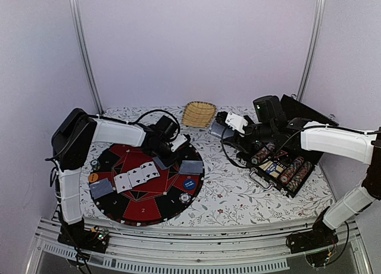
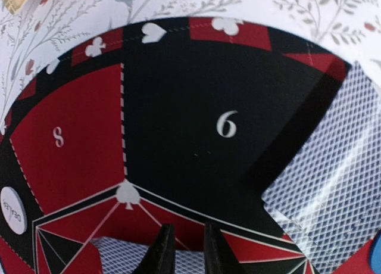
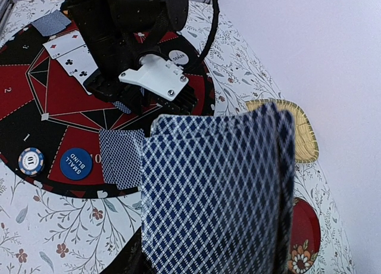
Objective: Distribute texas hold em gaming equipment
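Observation:
My left gripper is low over the round red-and-black poker mat, shut on a blue-patterned card near the mat's middle; how firmly the card sits between the fingers is hard to see. My right gripper holds a deck of blue-backed cards aloft, right of the mat. Other face-down cards lie on the mat's right and left sides. Three face-up cards lie in its middle. A small blind button, a chip and a dealer button sit on the mat.
An open case of chips stands at the right. A woven basket is at the back, with a red round item seen near it in the right wrist view. The flowered table is clear between mat and case.

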